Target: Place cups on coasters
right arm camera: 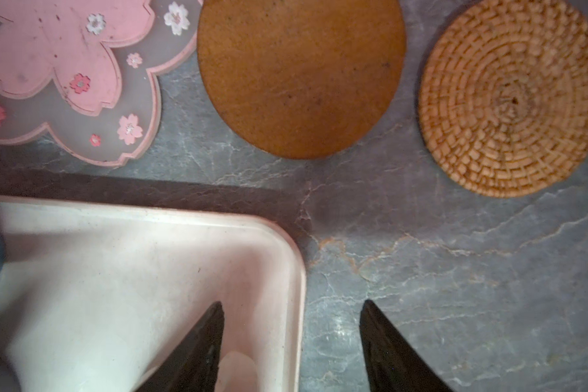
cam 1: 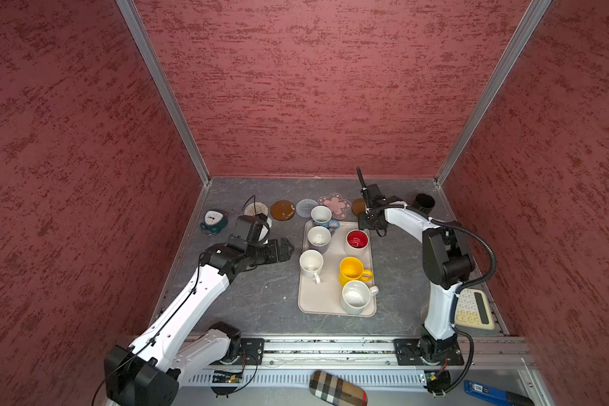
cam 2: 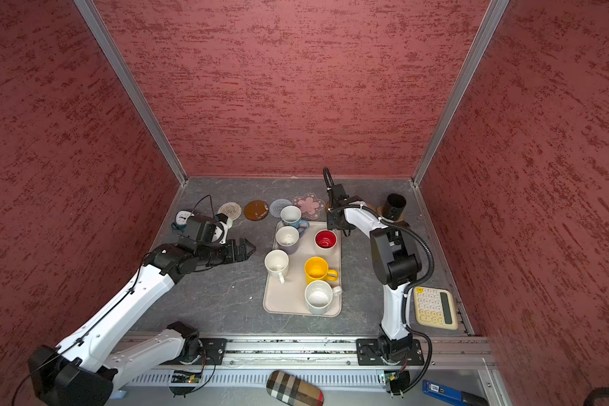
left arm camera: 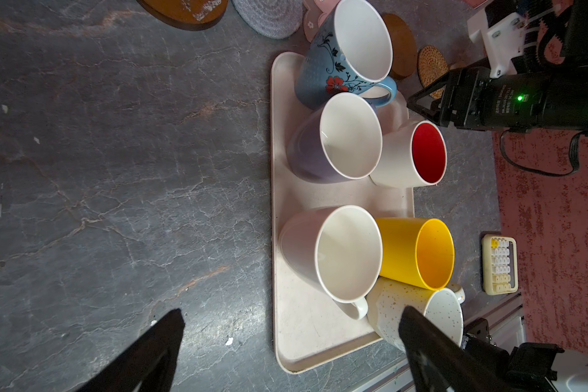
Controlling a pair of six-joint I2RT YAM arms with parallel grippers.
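The tray (left arm camera: 294, 313) holds a blue floral cup (left arm camera: 320, 65), purple cup (left arm camera: 307, 143), red-lined cup (left arm camera: 392, 156), white cup (left arm camera: 300, 241), yellow cup (left arm camera: 398, 248) and speckled cup (left arm camera: 405, 307). Coasters line the back: pink flower (right arm camera: 26, 45), wooden (right arm camera: 300, 72), woven (right arm camera: 509, 98). My right gripper is part open over the tray's back-right corner, nothing between its fingers. My left gripper hovers open left of the tray, empty.
A black cup (cam 2: 394, 206) stands at the back right, a calculator (cam 2: 436, 308) at the front right, and a teal item with a dial (cam 1: 213, 220) at the left. The table left of the tray is clear.
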